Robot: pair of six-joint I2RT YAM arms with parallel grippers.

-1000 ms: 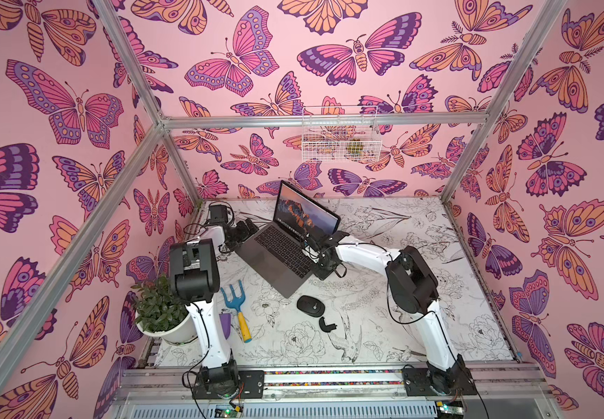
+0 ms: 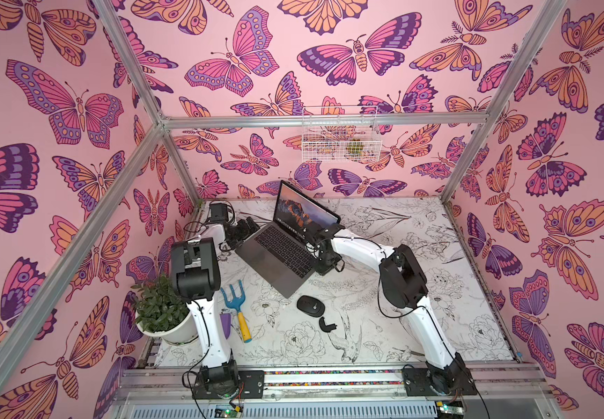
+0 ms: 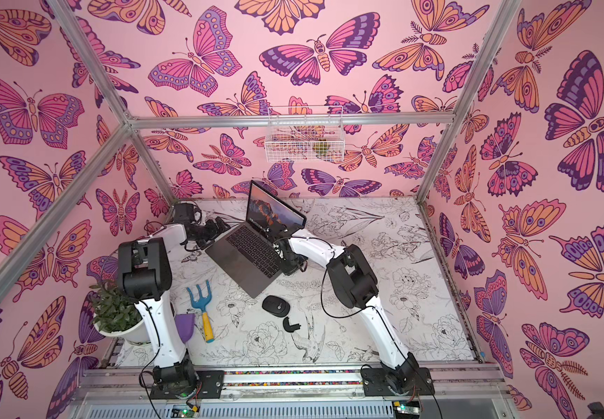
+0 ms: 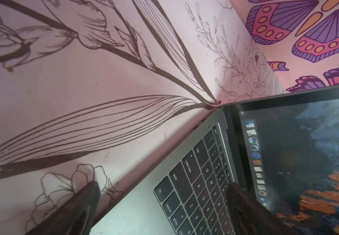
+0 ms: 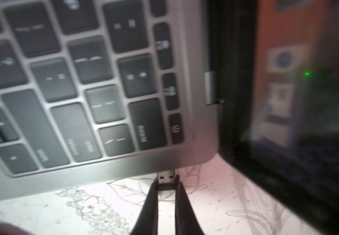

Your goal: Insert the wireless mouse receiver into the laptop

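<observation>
In the right wrist view, the small receiver [image 5: 166,177] shows its silver USB plug, pointing at the side edge of the laptop [image 5: 99,172]. My right gripper is shut on its dark end. The plug's tip meets the laptop's edge in this view; whether it is inside a port or just below or against the edge, I cannot tell. From the top left view, the open laptop [image 2: 274,269] stands angled, screen toward the back. My left gripper is open at the laptop's left side, its blurred fingers [image 4: 79,211] spread over the corner with nothing held between them.
A black mouse [image 2: 310,306] and a small curved black piece [image 2: 327,324] lie in front of the laptop. A blue and yellow hand fork [image 2: 235,307] and a potted plant [image 2: 166,310] are on the left. The table's right side is free.
The right arm's elbow has swung left, while its gripper has shifted only slightly beside the laptop's right edge. The left arm and the laptop look unmoved.
</observation>
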